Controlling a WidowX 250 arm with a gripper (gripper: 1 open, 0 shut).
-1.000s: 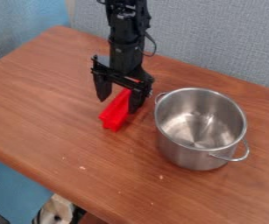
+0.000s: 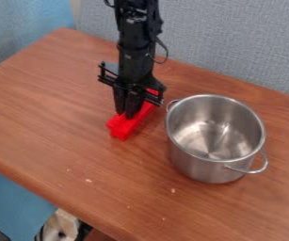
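My black gripper (image 2: 134,105) hangs low over a red elongated block (image 2: 124,127) lying on the wooden table, its fingers drawn in around the block's upper part. Whether they grip it cannot be told from this view. A steel pot (image 2: 216,136) with two loop handles stands just right of the block.
The wooden table (image 2: 53,104) is clear to the left and in front. A grey padded wall (image 2: 234,38) runs along the back. Below the front left edge, some objects show on the floor.
The fingers have come closer together over the red block, covering more of its middle. The pot and block show no clear movement.
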